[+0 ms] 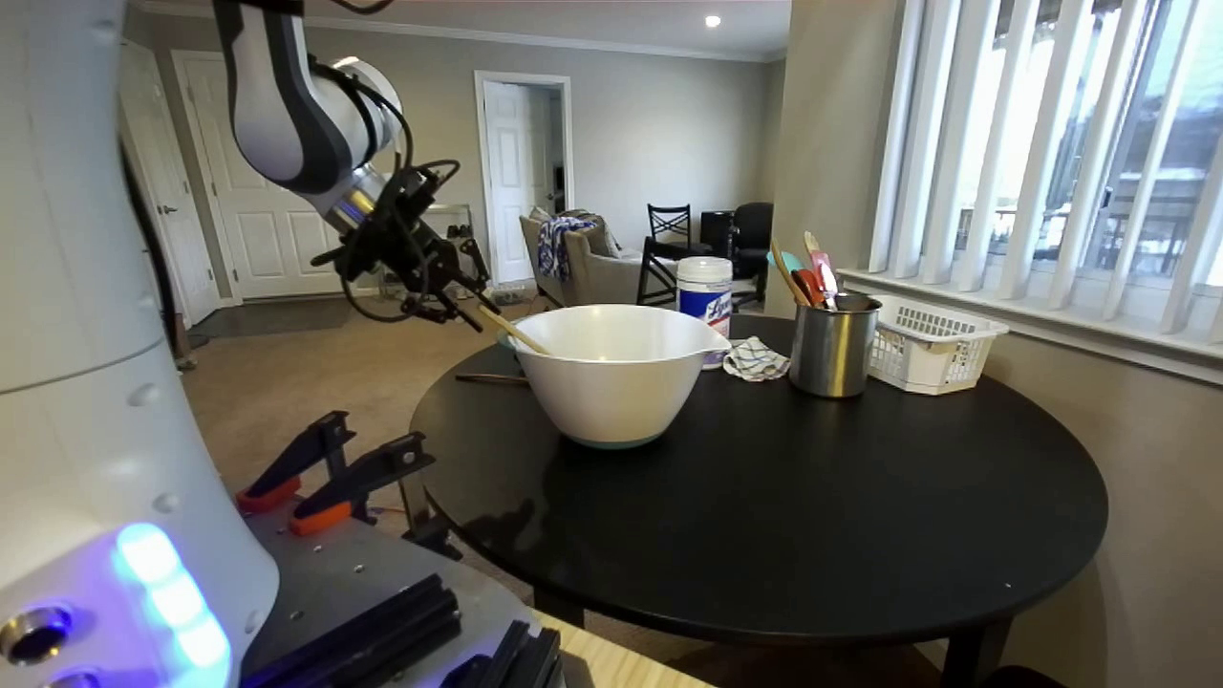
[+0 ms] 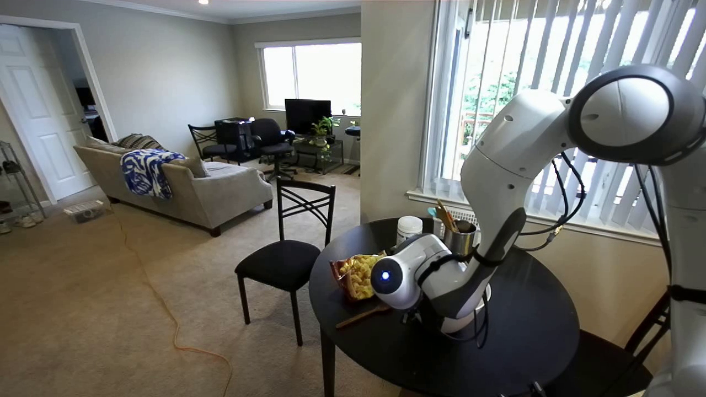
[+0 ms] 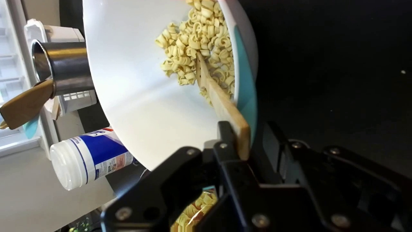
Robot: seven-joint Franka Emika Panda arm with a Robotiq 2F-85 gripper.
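A wooden spoon (image 3: 222, 100) leans in the big white bowl (image 1: 619, 367), its handle over the rim and its head among pale curled pasta (image 3: 185, 42). My gripper is around the handle's end, the handle close to one finger (image 3: 226, 133). A dark gap separates it from the other finger (image 3: 272, 143), so the fingers stand part open. In exterior view 1, the gripper (image 1: 467, 308) is just left of the bowl. The arm mostly hides bowl and gripper in exterior view 2.
Beyond the bowl are a wipes canister (image 1: 704, 292), a cloth (image 1: 756, 360), a steel utensil pot (image 1: 834, 344) and a white basket (image 1: 934, 344). An open pasta bag (image 2: 360, 274) and a brown utensil (image 2: 362, 315) lie beside it. The table's near right (image 1: 871, 505) is clear.
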